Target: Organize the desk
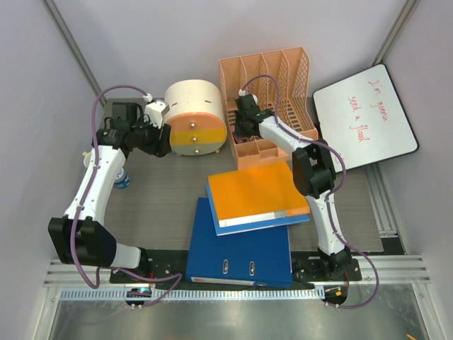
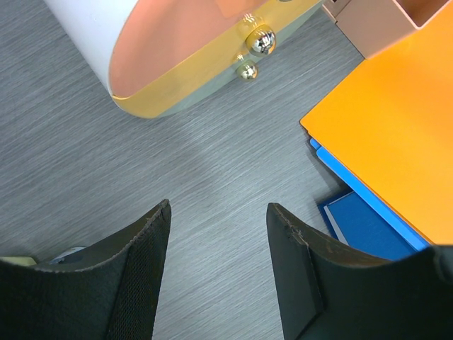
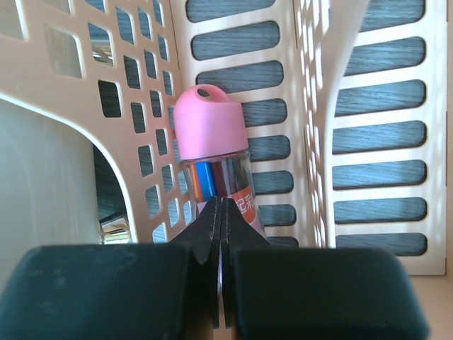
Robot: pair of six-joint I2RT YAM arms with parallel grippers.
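In the right wrist view a clear bottle with a pink cap lies in a slotted compartment of the peach file organizer. My right gripper is shut, its fingertips touching each other with nothing between them. They cover the lower part of the bottle, which is outside the fingers. From above, the right gripper is down inside the left compartment of the organizer. My left gripper stands open and empty over bare desk, in front of the rounded drawer box.
The rounded white drawer box stands left of the organizer. An orange folder lies on a blue binder in front. A whiteboard leans at the right. Bare desk shows at centre left.
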